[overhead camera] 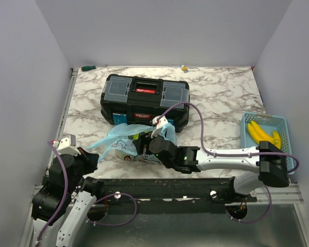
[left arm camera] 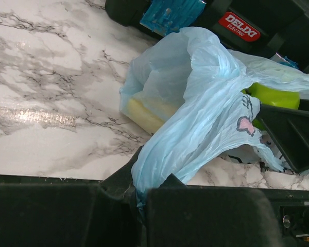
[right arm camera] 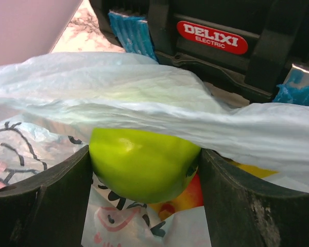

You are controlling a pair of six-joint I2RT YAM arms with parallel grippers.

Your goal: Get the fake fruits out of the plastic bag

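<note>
The light blue plastic bag (overhead camera: 113,136) stretches across the table in front of the toolbox. My left gripper is shut on a gathered end of the bag. At the bag's mouth, my right gripper has its fingers (right arm camera: 67,190) against both sides of a smooth green fruit (right arm camera: 139,162). Bag film drapes over the top of that fruit. Below it, a red and orange piece (right arm camera: 188,198) shows partly, inside the bag. Something pale yellow (left arm camera: 144,116) shows through the film at the bag's left part.
A black toolbox (overhead camera: 144,100) stands right behind the bag. At the far right, a light blue basket (overhead camera: 245,131) holds yellow bananas (overhead camera: 260,133). The marble table between toolbox and basket is clear.
</note>
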